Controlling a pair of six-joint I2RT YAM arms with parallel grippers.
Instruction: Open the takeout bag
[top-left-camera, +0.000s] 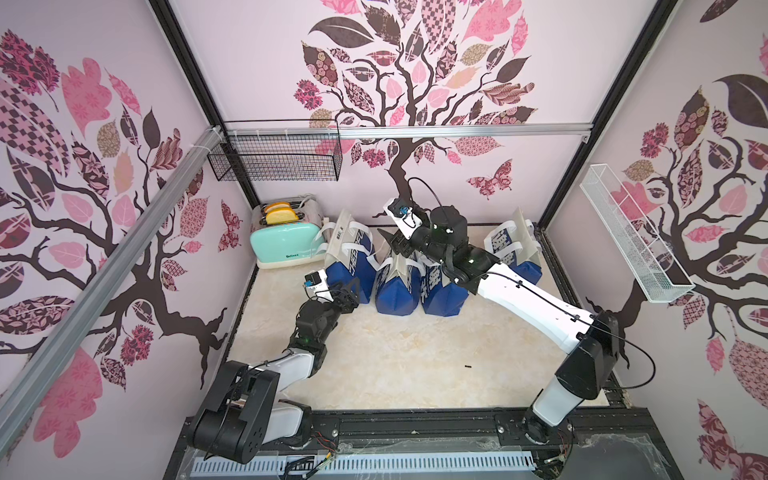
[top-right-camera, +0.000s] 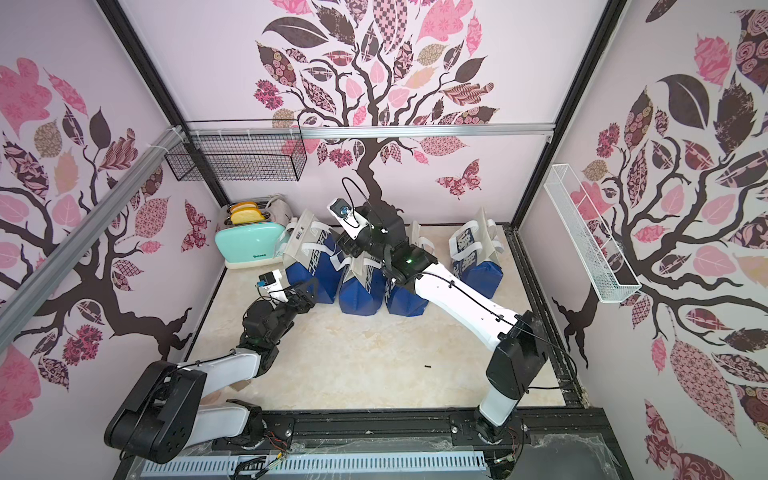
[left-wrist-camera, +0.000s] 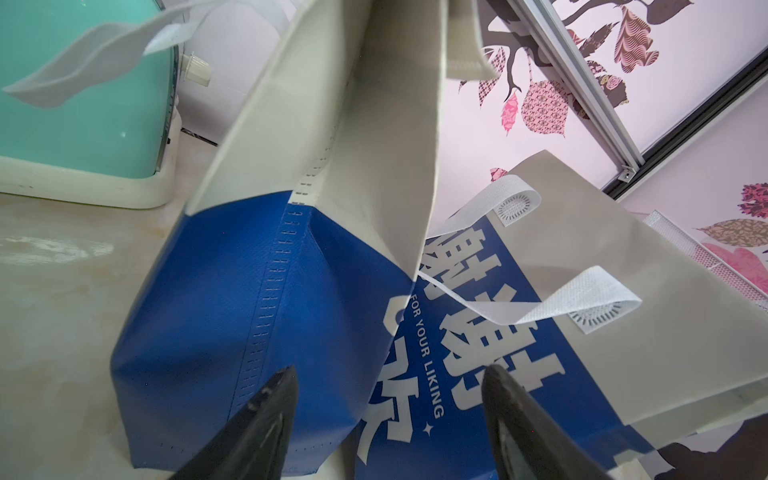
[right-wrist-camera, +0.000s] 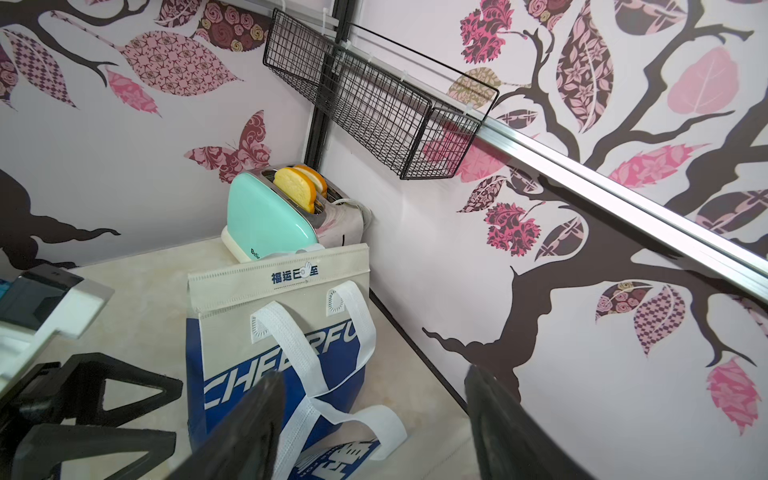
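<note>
Blue-and-beige takeout bags (top-left-camera: 396, 288) stand in a row along the back; the leftmost (top-left-camera: 352, 268) has its beige top upright and white straps. My left gripper (top-left-camera: 349, 294) is open just in front of it; in the left wrist view the bag's creased blue side (left-wrist-camera: 264, 328) fills the middle, beside another bag (left-wrist-camera: 520, 336). My right gripper (top-left-camera: 390, 240) hangs open above the middle bags; in the right wrist view it faces the printed front and straps of a bag (right-wrist-camera: 272, 360). Nothing shows between either pair of fingers.
A mint toaster (top-left-camera: 284, 240) with bread is at the back left. A wire basket (top-left-camera: 276, 156) hangs above it, a white rack (top-left-camera: 636, 232) on the right wall. The front of the table (top-left-camera: 416, 360) is clear.
</note>
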